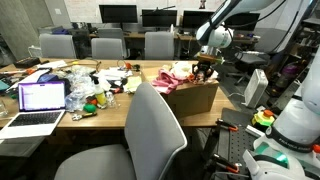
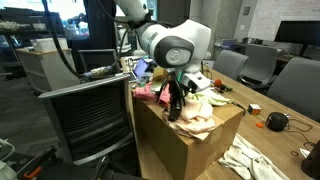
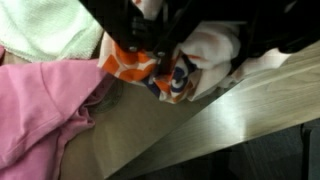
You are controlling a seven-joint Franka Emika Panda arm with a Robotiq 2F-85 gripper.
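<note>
A cloth patterned in orange, white and navy (image 3: 145,68) lies bunched at my gripper in the wrist view. Part of that fabric shows between the dark fingers, but whether they grip it is unclear. To the left are a pink cloth (image 3: 40,115) and a pale green towel (image 3: 50,28). In exterior view 2, my gripper (image 2: 175,106) reaches down into the heap beside a peach-white cloth (image 2: 197,122), its tips hidden. The white arm (image 2: 182,45) covers part of the heap.
The clothes lie near the edge of a wooden table (image 2: 175,150). White cloths (image 2: 245,158) lie lower to the right. A black chair (image 2: 90,115) stands to the left. A laptop (image 1: 40,103) and scattered items occupy the other table end.
</note>
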